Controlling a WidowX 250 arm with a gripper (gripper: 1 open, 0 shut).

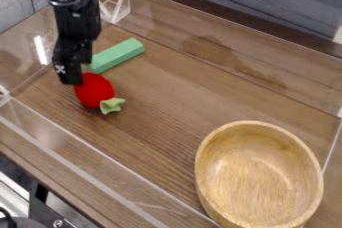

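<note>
My gripper (70, 70) hangs open at the left, pointing down, just above and behind a red object (92, 89) with a pale green leafy top, like a toy vegetable. Whether the fingers touch it I cannot tell. A green block (118, 54) lies behind the red object, to the right of the gripper.
A wide wooden bowl (261, 172) fills the front right. The middle and back right of the wooden table (214, 62) are clear. A wall or edge runs along the left and back.
</note>
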